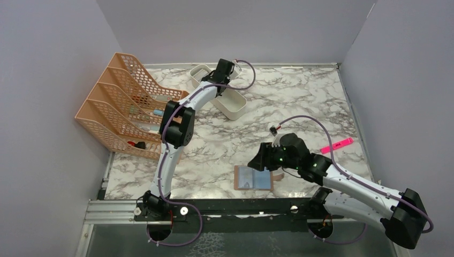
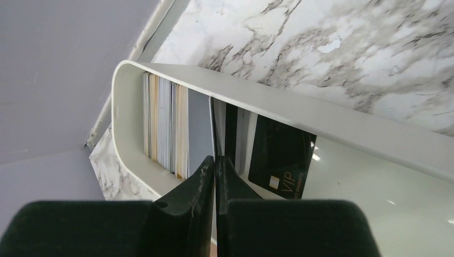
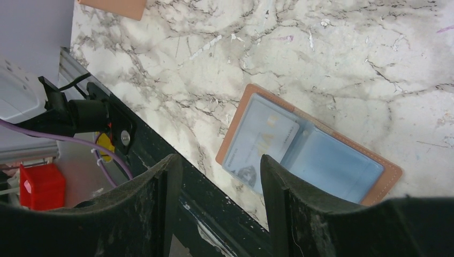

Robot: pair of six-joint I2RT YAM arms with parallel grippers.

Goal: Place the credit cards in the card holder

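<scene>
A white oblong box (image 1: 234, 110) at the back holds a row of cards (image 2: 163, 120) and a black VIP card (image 2: 281, 160). My left gripper is inside it, fingertips almost together at a thin upright card edge (image 2: 213, 123); whether it grips that card is unclear. My right gripper is open and empty above the card holder (image 3: 332, 166), a tan-edged board with two pale blue pockets, also at the front in the top view (image 1: 262, 179).
An orange slotted rack (image 1: 112, 101) with assorted items stands on the left, beside the left arm. A pink bar (image 1: 336, 145) lies on the right. The middle and back right of the marble table are clear.
</scene>
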